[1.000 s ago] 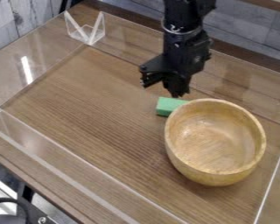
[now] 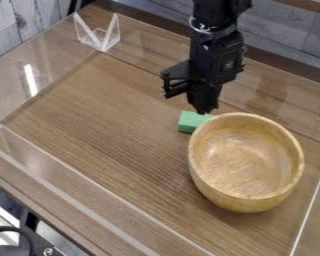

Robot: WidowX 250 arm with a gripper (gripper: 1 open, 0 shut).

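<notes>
My black gripper (image 2: 203, 100) hangs over the middle of the wooden tabletop, a little above a small green block (image 2: 194, 121). The block lies flat against the upper left of a large wooden bowl (image 2: 246, 188). The gripper is shut, and I see nothing held between its fingers, though the tips are dark and small.
The tabletop's raised clear walls run along the back and sides. A clear plastic V-shaped object (image 2: 99, 32) stands in the back left corner. The left and front of the tabletop are clear.
The arm and gripper have shifted very slightly over the last second. The block and bowl have not visibly moved.
</notes>
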